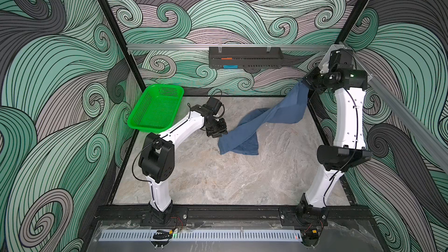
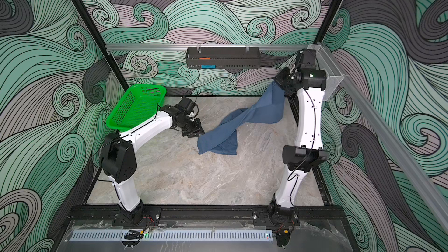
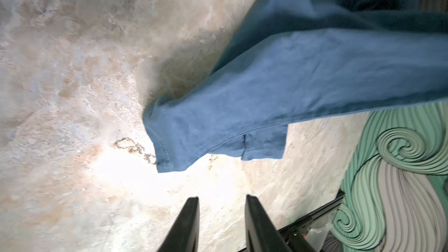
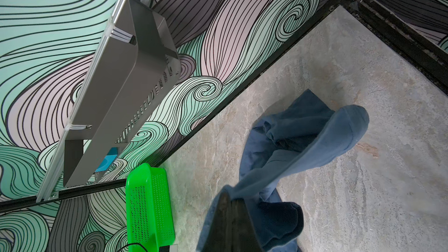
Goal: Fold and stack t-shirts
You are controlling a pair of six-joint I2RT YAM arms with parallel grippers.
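A blue t-shirt [image 1: 249, 128] stretches diagonally, its near-left end lying bunched on the table and its other end raised at the back right. Up there my right gripper [image 1: 308, 79] is shut on the cloth; in the right wrist view the shirt [image 4: 275, 170] hangs from the closed fingers [image 4: 224, 226] down to the table. My left gripper is part open with nothing between its fingers, just off the shirt's left end. A hemmed corner of the shirt [image 3: 170, 149] lies in front of those fingertips in the left wrist view.
An empty green basket [image 1: 179, 98] stands at the back left, close to the left arm. A dark shelf [image 1: 245, 58] hangs on the back wall. The front of the table [image 1: 242, 182] is bare.
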